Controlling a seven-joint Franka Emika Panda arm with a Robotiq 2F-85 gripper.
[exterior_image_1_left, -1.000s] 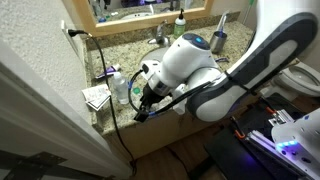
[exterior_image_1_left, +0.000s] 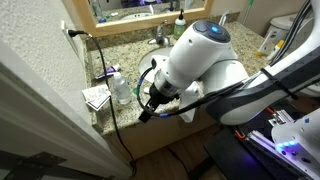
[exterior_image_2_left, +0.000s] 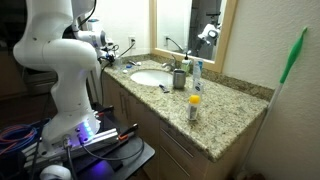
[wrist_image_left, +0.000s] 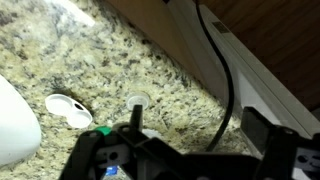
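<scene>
My gripper stands open in the wrist view, with nothing between its fingers. Speckled granite counter (wrist_image_left: 150, 65) and its front edge lie below it. On the counter are a small white two-lobed item (wrist_image_left: 68, 110), a pale round disc (wrist_image_left: 138, 101) and something green (wrist_image_left: 103, 130), which the gripper partly hides. In exterior view 1 the gripper (exterior_image_1_left: 147, 106) hangs at the counter's front edge, close to a clear bottle (exterior_image_1_left: 121, 88). Small and far left in exterior view 2, the gripper's fingers are too indistinct to read.
A black cable (wrist_image_left: 224, 85) runs beside the gripper, past the counter edge. Left of the bottle lie white papers (exterior_image_1_left: 97, 97). The sink (exterior_image_2_left: 150, 77) is set in the counter; a yellow-and-white bottle (exterior_image_2_left: 194, 107) stands toward its near end. A mirror (exterior_image_2_left: 190, 30) hangs behind.
The arm's upper white links have swung right and loom larger in exterior view 1. The gripper end stays near the counter's front edge, shifted only slightly. The counter items appear unmoved.
</scene>
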